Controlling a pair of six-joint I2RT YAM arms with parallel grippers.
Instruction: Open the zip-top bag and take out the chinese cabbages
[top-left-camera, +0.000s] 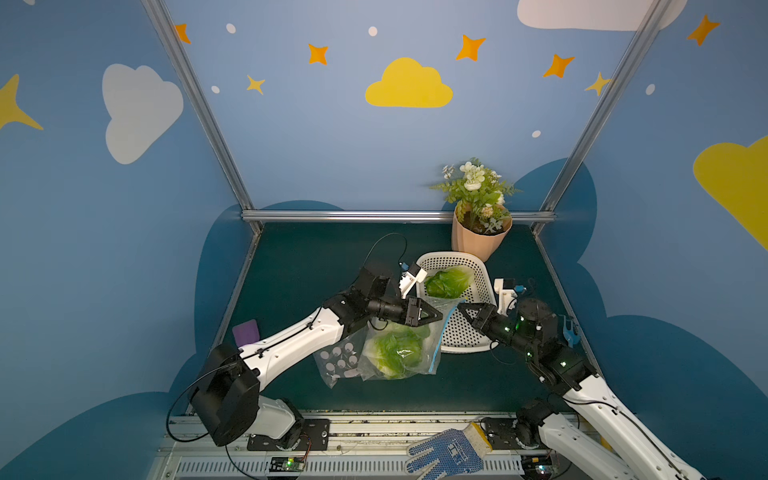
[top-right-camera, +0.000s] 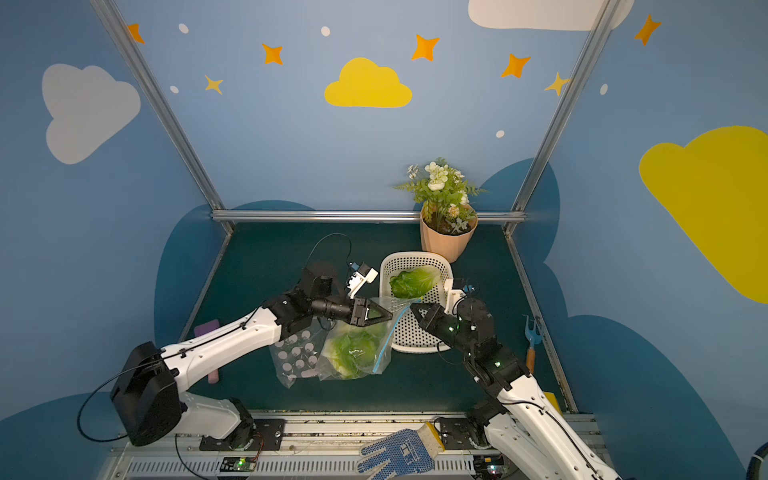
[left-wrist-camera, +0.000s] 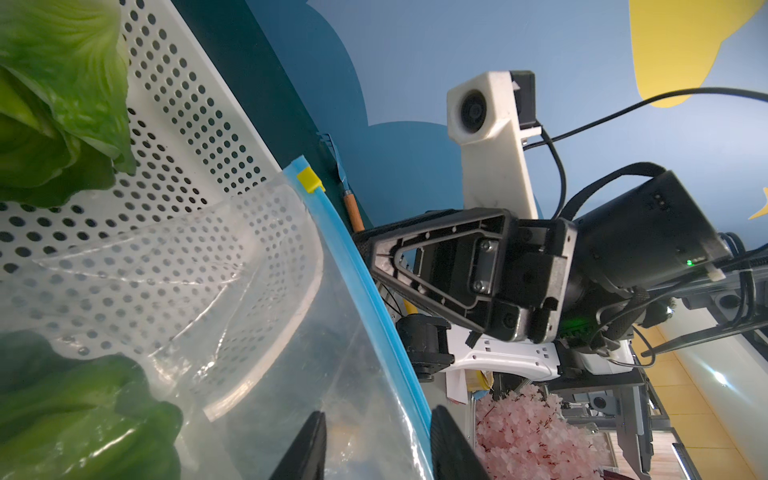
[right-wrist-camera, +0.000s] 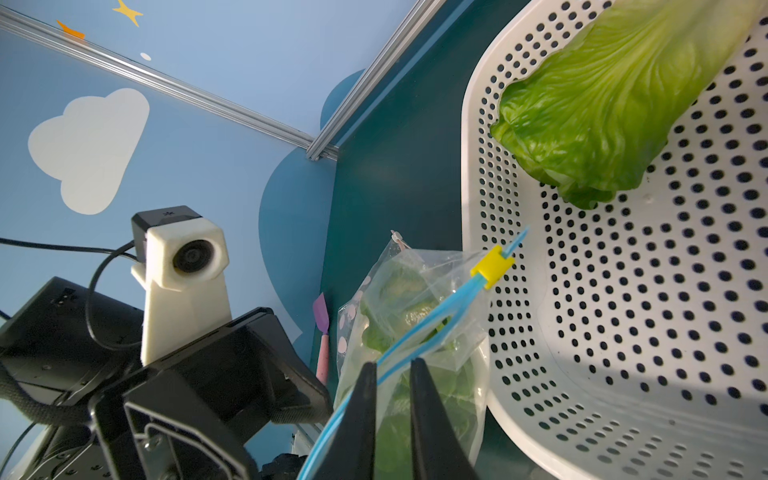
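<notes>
The clear zip top bag (top-left-camera: 409, 352) lies partly over the basket's near left side, with green cabbage (top-left-camera: 396, 352) inside it. Its blue zip strip (left-wrist-camera: 352, 280) ends in a yellow slider (right-wrist-camera: 490, 268). In the right wrist view, two blue strips run slightly apart below that slider. My left gripper is part open over the bag, its fingertips either side of the film near the zip; contact cannot be judged. Close to the zip from the right, my right gripper has a narrow gap between its fingers. Another cabbage (right-wrist-camera: 608, 104) rests loose in the basket.
The white perforated basket (top-left-camera: 472, 340) stands under both grippers, a flower pot (top-left-camera: 477, 240) behind it. Left of the bag lies a clear packet of round pieces (top-left-camera: 340, 364). A fork-like tool (top-right-camera: 531, 340) is at the right edge. Left-rear table is clear.
</notes>
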